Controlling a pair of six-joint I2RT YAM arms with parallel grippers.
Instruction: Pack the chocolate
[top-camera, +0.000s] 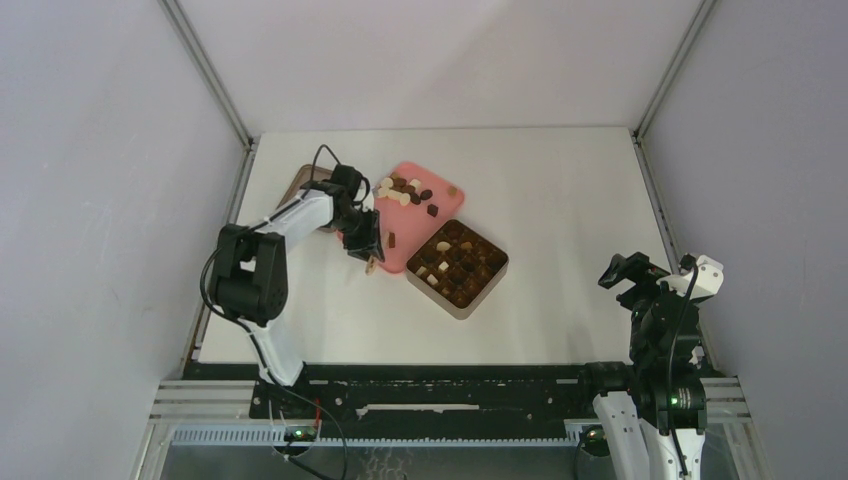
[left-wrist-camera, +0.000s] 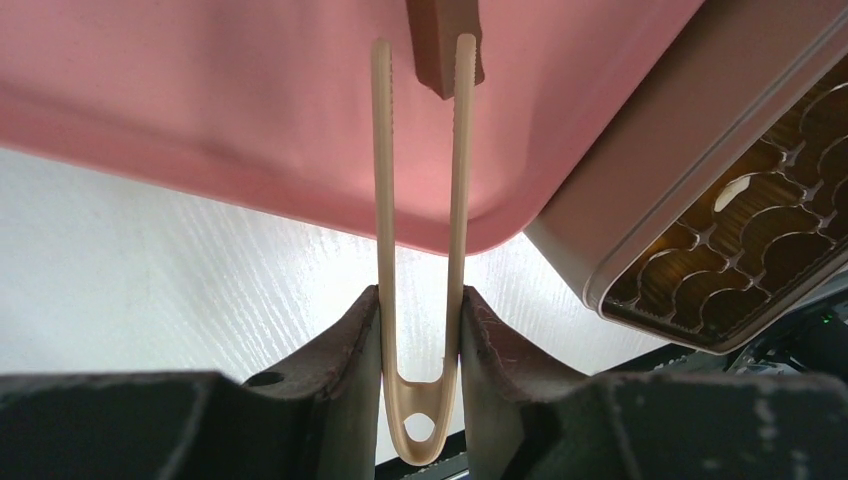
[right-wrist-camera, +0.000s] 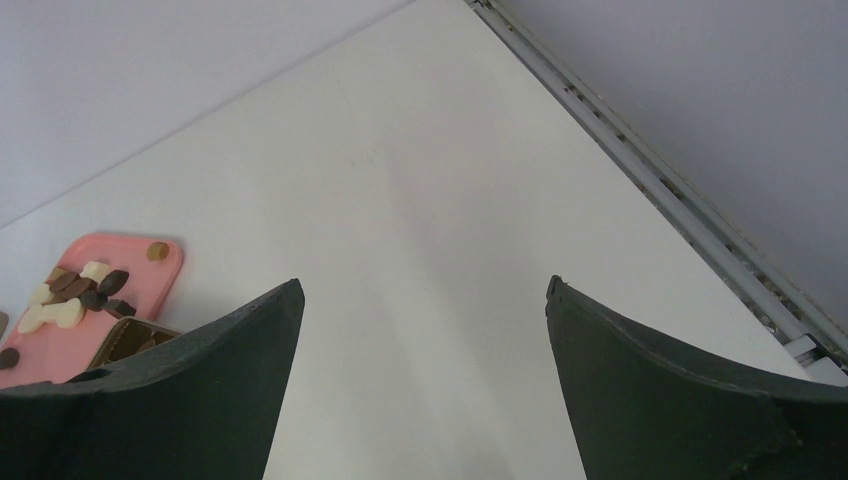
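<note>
My left gripper is shut on beige tongs (left-wrist-camera: 420, 400), whose two prongs stand apart above the pink tray (left-wrist-camera: 300, 190). A brown chocolate bar (left-wrist-camera: 440, 45) lies on that tray near the tips, partly behind the right prong in the left wrist view; contact cannot be told. More dark and cream chocolates (top-camera: 400, 187) sit at the tray's far end. The chocolate box (top-camera: 484, 297), with round compartments, stands at the tray's right side; a few pale pieces (top-camera: 443, 246) are in it. Far to the right, my right gripper is open and empty.
A greyish-brown tray (top-camera: 289, 190) lies behind the left arm, partly hidden by it. The white table (top-camera: 560, 230) is clear right of the box. Side walls and metal rails (top-camera: 655, 200) bound the table.
</note>
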